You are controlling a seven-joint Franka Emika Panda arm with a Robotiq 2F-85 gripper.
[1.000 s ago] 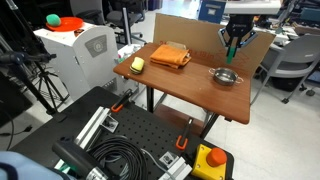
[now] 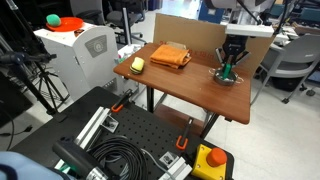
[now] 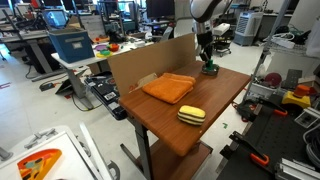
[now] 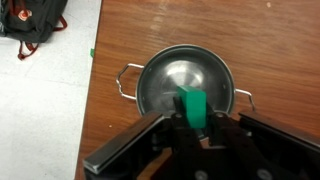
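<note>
A silver pot [image 4: 155, 85] with two side handles stands on the wooden table, seen from above in the wrist view. My gripper [image 2: 230, 62] is low over it, shut on a green object [image 4: 195, 108]. The green object's lower end is at or inside the pot's opening; whether it touches the bottom cannot be told. In exterior view 2 the pot [image 3: 210, 69] is at the far end of the table, under the gripper.
An orange cloth [image 2: 171, 55] and a yellow sponge [image 2: 137, 65] lie at the table's left. A board [image 2: 195, 32] rises along the back edge. Bare wood [image 2: 185, 80] lies between cloth and pot.
Over the last second my gripper has come down with the green object, from above the pot to its opening. The pot, cloth and sponge have stayed put.
</note>
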